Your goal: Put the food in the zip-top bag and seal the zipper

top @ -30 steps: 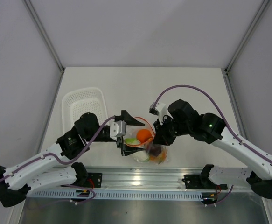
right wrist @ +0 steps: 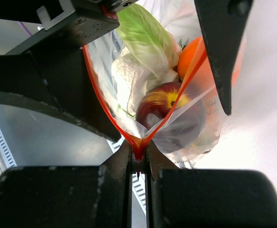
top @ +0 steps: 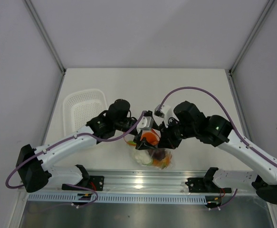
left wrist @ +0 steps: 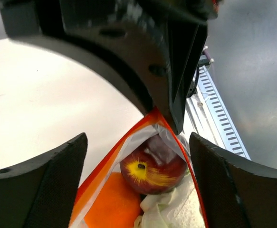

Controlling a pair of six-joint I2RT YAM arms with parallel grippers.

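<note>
The clear zip top bag (top: 144, 158) stands in the middle near the table's front, its orange-edged mouth spread. Inside it show a dark red and yellow fruit (right wrist: 157, 105), an orange fruit (right wrist: 187, 58) and a light green leafy vegetable (right wrist: 145, 40). My right gripper is shut on one corner of the orange zipper edge (right wrist: 98, 90). The left gripper is open, its fingers (left wrist: 52, 183) standing on either side of the bag's mouth close to the right gripper. In the right wrist view those left fingers flank the zipper edges, apart from each other.
A white perforated basket (top: 85, 90), empty, sits at the table's back left. The table's back and right are otherwise bare. A metal rail (top: 138, 175) runs along the front edge, just in front of the bag.
My left arm has moved right, bringing its open gripper from the bag's left side over the mouth and up to the right gripper. The right arm has stayed nearly still.
</note>
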